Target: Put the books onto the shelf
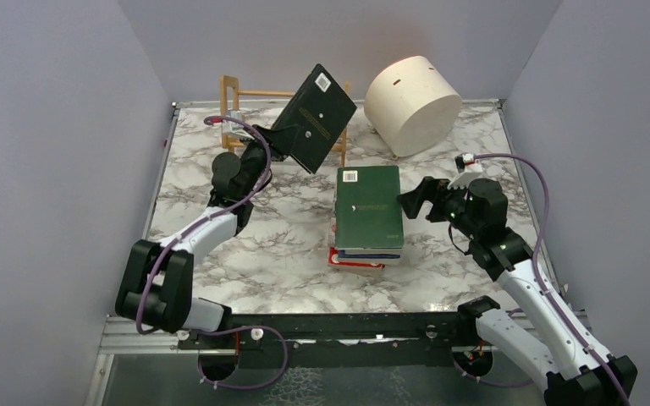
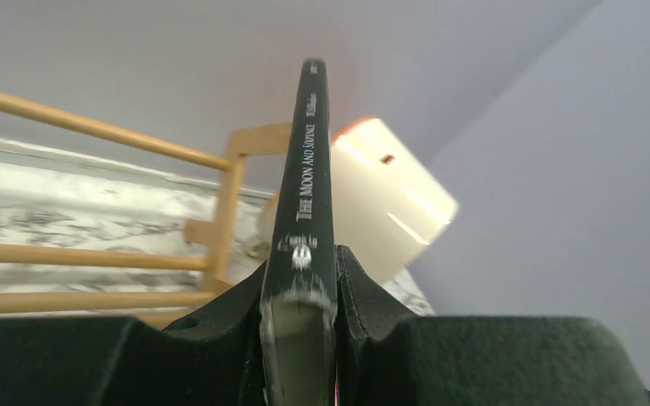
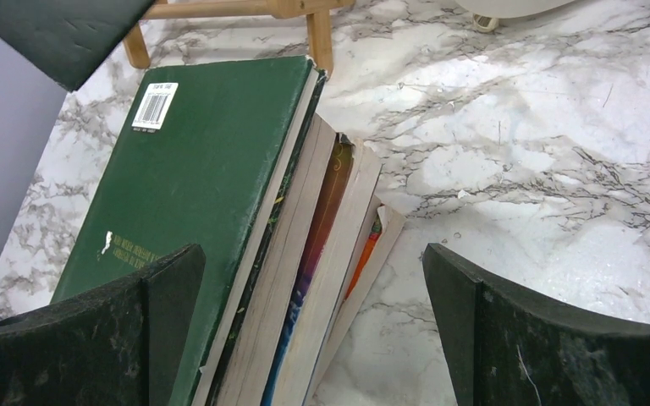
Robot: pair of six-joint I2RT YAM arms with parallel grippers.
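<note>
A dark book (image 1: 317, 118) with a barcode label is held up above the wooden rack, my left gripper (image 1: 281, 139) shut on its edge. In the left wrist view its spine (image 2: 303, 194) reads "The Moon and Sixpence". A pile of books topped by a green one (image 1: 369, 207) lies at the table's middle, its edges uneven. My right gripper (image 1: 421, 196) stands open just right of the pile; in the right wrist view its fingers (image 3: 542, 338) flank the pile's right side, apart.
The wooden rack (image 1: 225, 101) stands at the back left, partly hidden by the raised book. A cream cylinder (image 1: 410, 110) lies at the back right. Bare marble table (image 1: 271, 262) shows left of the pile and along the front.
</note>
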